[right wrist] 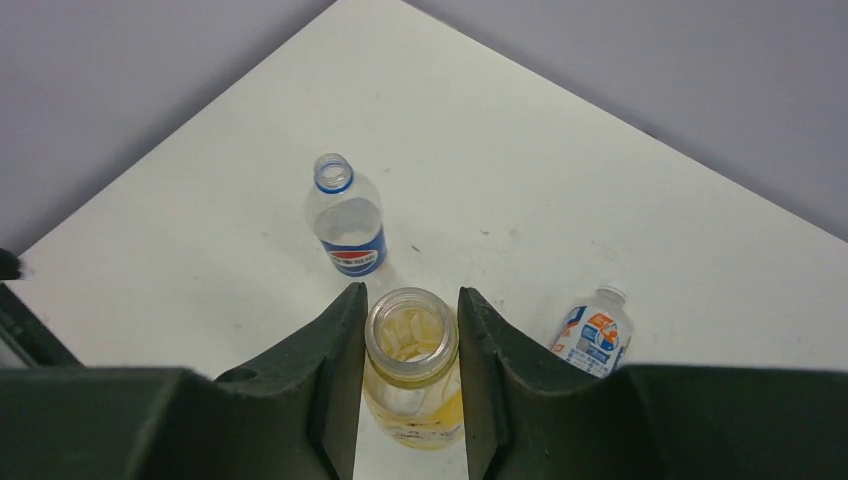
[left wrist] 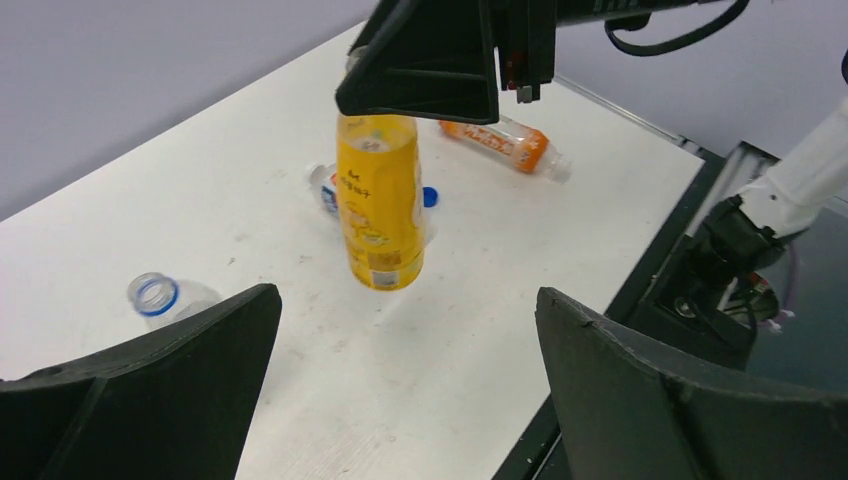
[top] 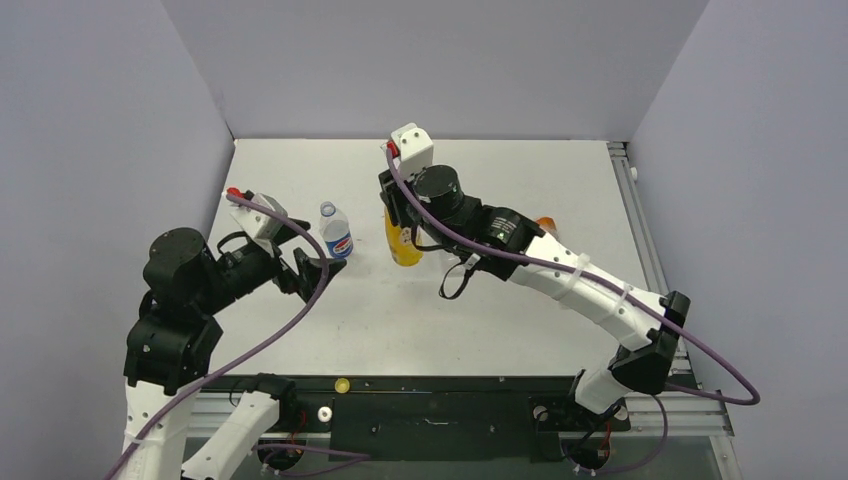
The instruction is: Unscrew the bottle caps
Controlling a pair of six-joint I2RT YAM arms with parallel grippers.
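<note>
A yellow-labelled bottle point(left wrist: 382, 205) hangs roughly upright from my right gripper, whose fingers are shut on its upper part. Its round mouth is bare in the right wrist view, with no cap on it. Whether its base touches the table cannot be told. My left gripper point(top: 325, 246) is open and empty, to the left of that bottle. A clear Pepsi bottle point(right wrist: 347, 225) stands upright behind the left fingers, its mouth also bare. On the dark strip at the table's front lies a yellow cap point(top: 342, 385).
A bottle with a blue and orange label point(right wrist: 595, 332) lies on the white table point(top: 440, 330). Near it is a blue cap point(left wrist: 430, 196). An orange-labelled bottle point(left wrist: 500, 140) lies farther right. The table's front middle is clear.
</note>
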